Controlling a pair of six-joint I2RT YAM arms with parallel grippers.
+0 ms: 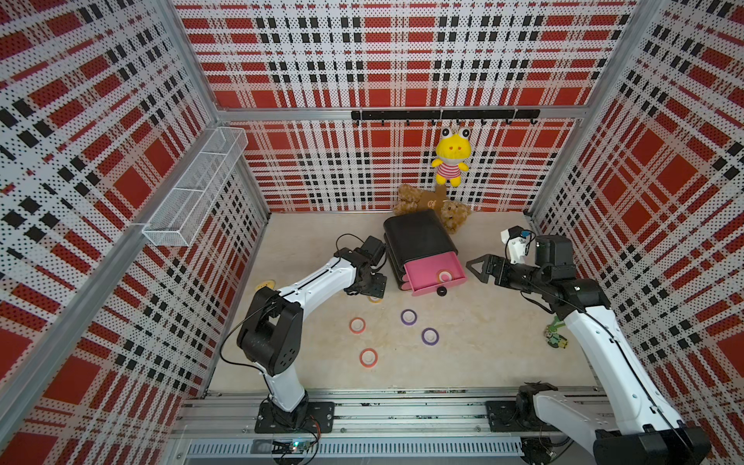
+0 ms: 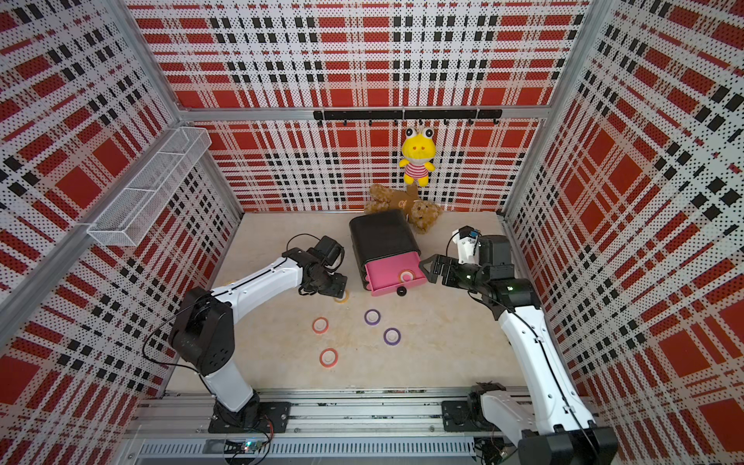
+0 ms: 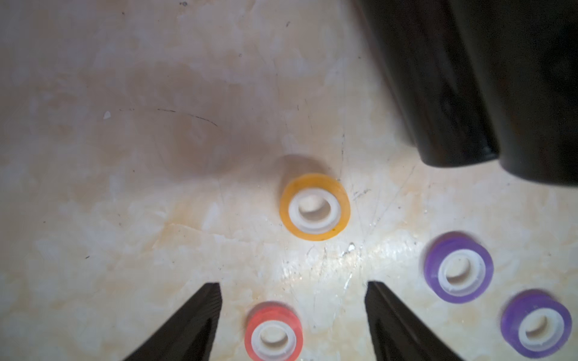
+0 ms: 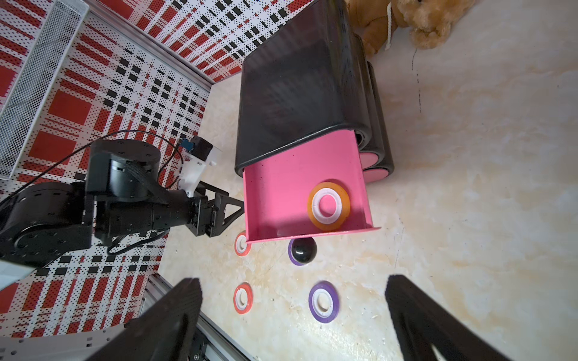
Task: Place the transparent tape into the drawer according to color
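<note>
An orange-yellow tape roll (image 3: pixel 339 207) lies flat on the table, left of the drawer's front. My left gripper hovers over the table by it, fingers apart and nothing between them; the roll shows ahead of its fingertips. Inside the pulled-out pink drawer (image 4: pixel 280 192) of the black cabinet (image 4: pixel 295 84) lies another orange tape roll (image 4: pixel 344 207). Two red rolls, one of them nearer (image 1: pixel 357 331) to the cabinet, and two purple rolls, one nearer (image 1: pixel 408 323), rest on the table in front. Right of the drawer, my right gripper stays open and empty.
A black round knob (image 1: pixel 441 291) sticks out from the drawer's front. Behind the cabinet sits a brown teddy bear (image 1: pixel 455 215). A yellow object (image 1: pixel 266 284) lies at the left edge and a green figure (image 1: pixel 555 336) at the right. The front right of the table is bare but for the green figure.
</note>
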